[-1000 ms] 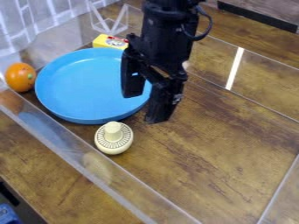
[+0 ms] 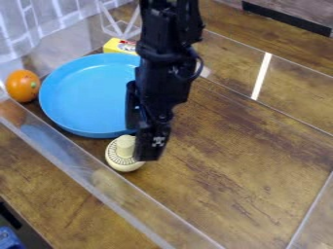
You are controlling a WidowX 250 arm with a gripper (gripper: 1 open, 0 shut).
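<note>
The black gripper (image 2: 143, 131) hangs open in the middle of the camera view, its fingers just above and right of a cream round object with a ridged base and raised knob (image 2: 124, 156). The gripper partly hides that object and the right part of a blue plate (image 2: 78, 92) behind it.
An orange round fruit (image 2: 22, 85) sits left of the plate, and a yellow box (image 2: 120, 46) lies behind it. A transparent barrier runs along the left. The wooden table (image 2: 240, 146) is clear on the right, with a white glare strip on the transparent panel there.
The gripper has moved a little left and downward, closer to the cream object, and now covers part of it. The other objects look unmoved.
</note>
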